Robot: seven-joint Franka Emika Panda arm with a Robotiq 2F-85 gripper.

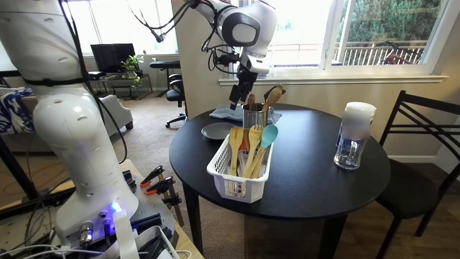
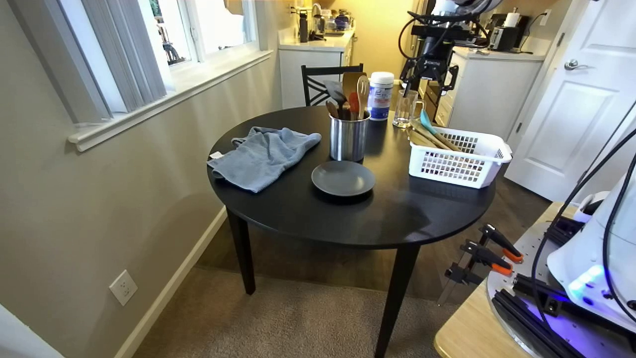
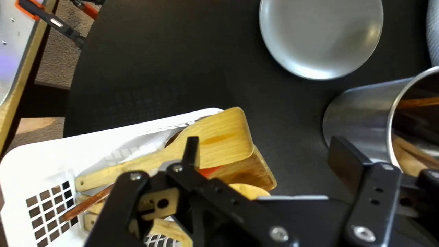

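My gripper stands open above the table, with a wide gap and nothing held between its fingers. Below it in the wrist view is the white basket (image 3: pixel 45 160), holding several wooden utensils (image 3: pixel 222 136); a teal spoon (image 1: pixel 269 134) leans among them in exterior view 1. The steel canister (image 2: pixel 347 138), with several wooden and dark utensils (image 2: pixel 356 95) upright in it, is close to one finger in the wrist view, though their height difference is hard to judge. A grey plate (image 2: pixel 344 178) lies empty beside the canister.
A blue cloth (image 2: pixel 264 156) lies crumpled near the wall side. The wipes tub (image 2: pixel 379 95) and a glass mug (image 2: pixel 405 108) stand together on the black table (image 1: pixel 310 172). Between basket and mug the surface is bare. A chair (image 1: pixel 414 194) stands beyond.
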